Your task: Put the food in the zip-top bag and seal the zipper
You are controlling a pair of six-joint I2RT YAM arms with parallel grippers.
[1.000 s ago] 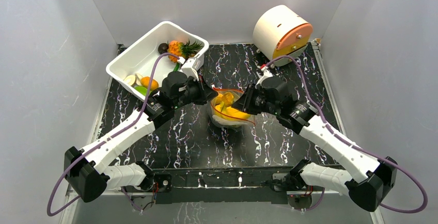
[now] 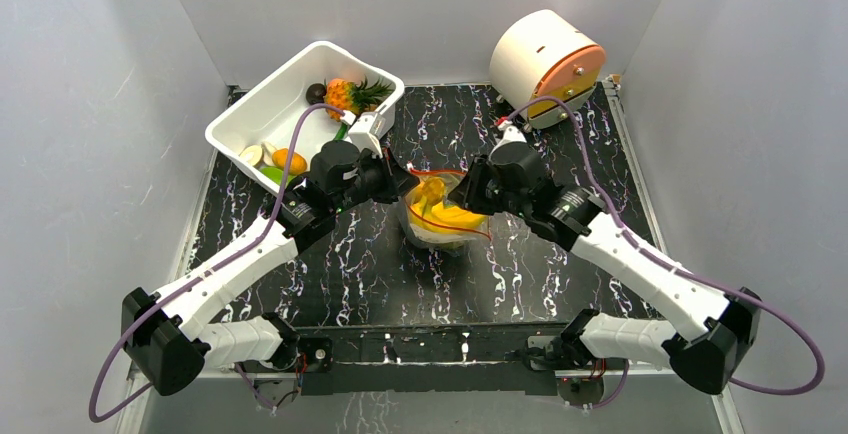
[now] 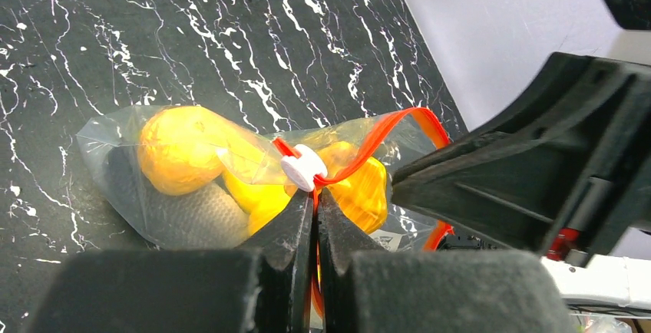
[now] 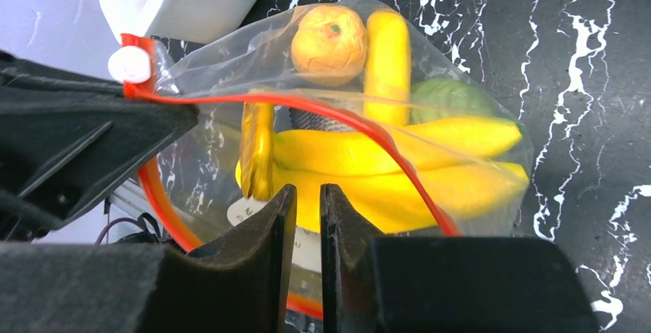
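The zip top bag (image 2: 440, 229) sits mid-table, holding bananas (image 4: 399, 195), a round orange fruit (image 4: 328, 45) and other food; its red-edged mouth is open. My left gripper is shut on the bag's red zipper edge, beside the white slider (image 3: 303, 166). My right gripper is part open above the bag's mouth, its fingertips apart with nothing visible held between them; the red strip runs close by it.
A white bin (image 2: 230, 139) with pineapple and other produce stands back left. A cream and orange cylindrical container (image 2: 530, 49) stands back right. The front and right of the marble table are clear.
My right arm moved slightly to the left. The left arm stayed on the bag with little motion.
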